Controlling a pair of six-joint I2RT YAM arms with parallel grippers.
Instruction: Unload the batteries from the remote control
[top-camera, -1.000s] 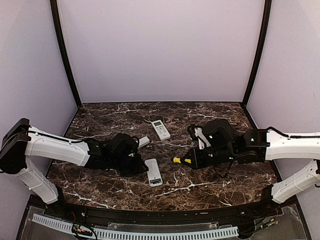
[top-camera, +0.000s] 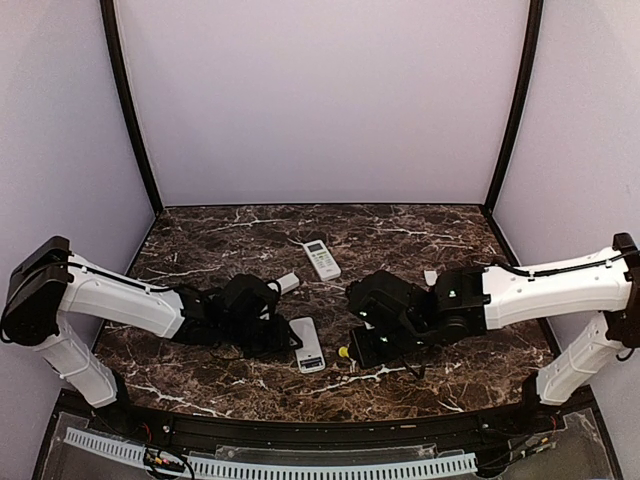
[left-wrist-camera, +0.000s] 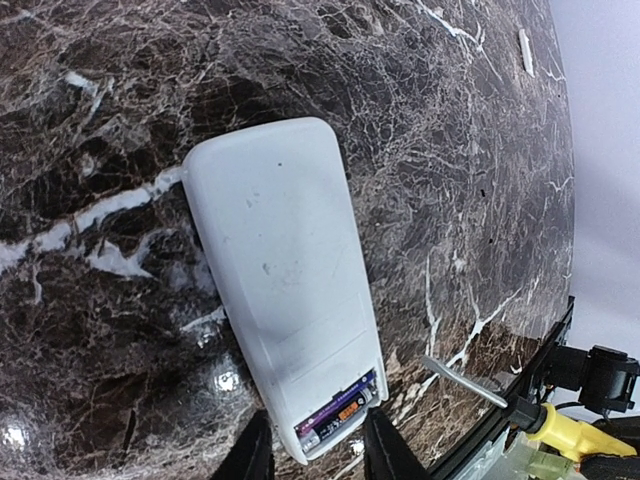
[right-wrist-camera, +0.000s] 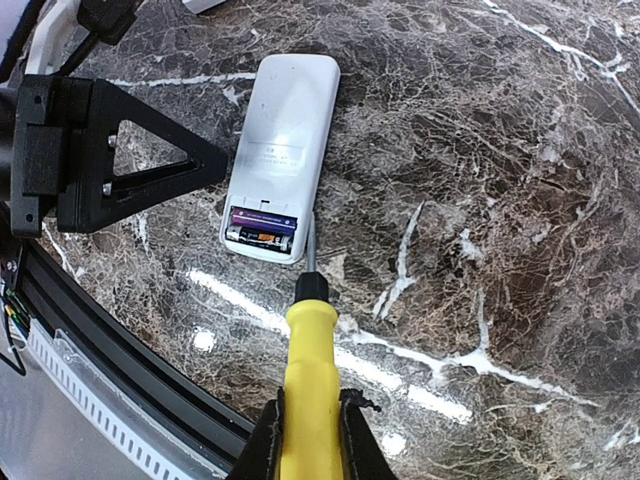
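A white remote (top-camera: 305, 340) lies back-up on the marble table, its battery compartment uncovered, with two batteries (right-wrist-camera: 262, 228) inside at the end nearest the front edge. My left gripper is low over that end, fingers apart, nothing seen between them. My right gripper is shut on the yellow handle of a screwdriver (right-wrist-camera: 315, 340), whose metal tip points at the right side of the battery compartment, close beside it; whether it touches cannot be told.
Another remote (top-camera: 322, 260), buttons up, lies farther back. A small white object (top-camera: 286, 284) sits behind the left gripper, another (top-camera: 430, 278) at the right. The front rail (top-camera: 260, 435) runs along the near edge; the rear table is mostly clear.
My right gripper has moved left and toward the front with the screwdriver, down toward the remote's battery end. My left gripper has shifted slightly.
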